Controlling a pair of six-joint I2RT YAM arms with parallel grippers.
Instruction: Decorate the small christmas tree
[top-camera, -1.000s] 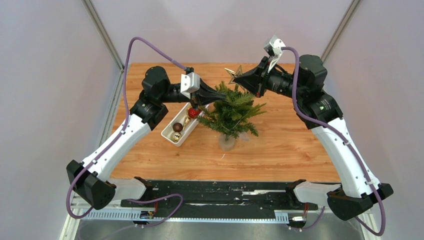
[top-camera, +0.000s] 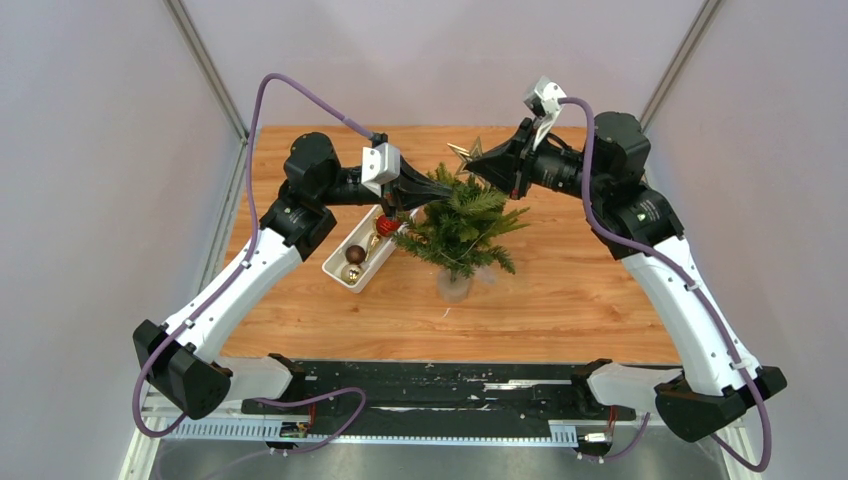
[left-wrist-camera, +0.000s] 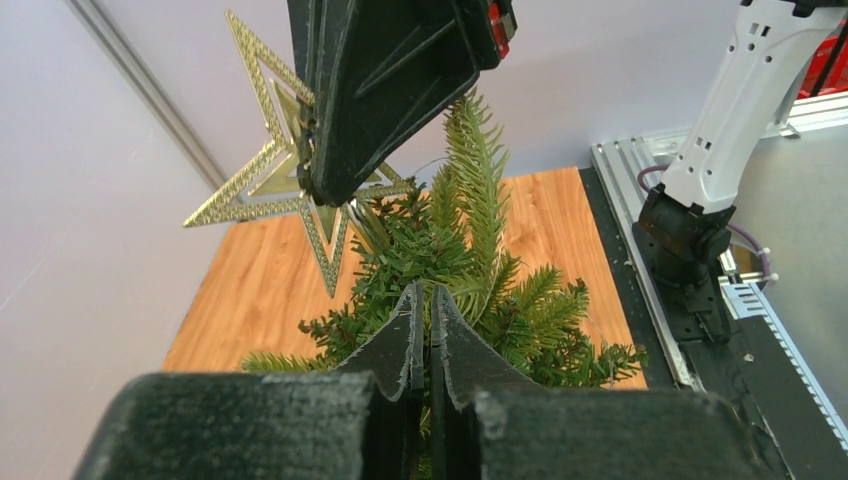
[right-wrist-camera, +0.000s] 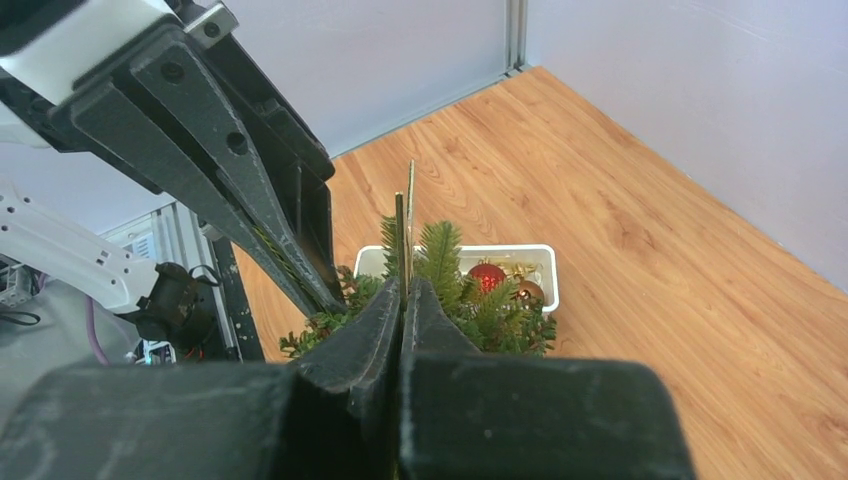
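The small green tree (top-camera: 462, 225) stands upright in a pale pot in the middle of the table. At its upper left my left gripper (top-camera: 449, 192) is shut among the needles; whether a twig is pinched between its fingertips I cannot tell. My right gripper (top-camera: 472, 168) is shut on the gold open-frame star (left-wrist-camera: 237, 189), just above the treetop. The star's short gold stem (left-wrist-camera: 368, 226) points down toward the greenery, and whether it touches a branch is unclear. In the right wrist view the star (right-wrist-camera: 404, 235) shows edge-on, rising from the fingertips.
A white tray (top-camera: 338, 273) left of the tree holds a red ball (top-camera: 388, 226), a brown ball (top-camera: 355, 254) and gold ornaments (top-camera: 351, 274). Both arms reach in close together over the treetop. The table's right side (top-camera: 600, 300) is clear.
The left arm has stayed still.
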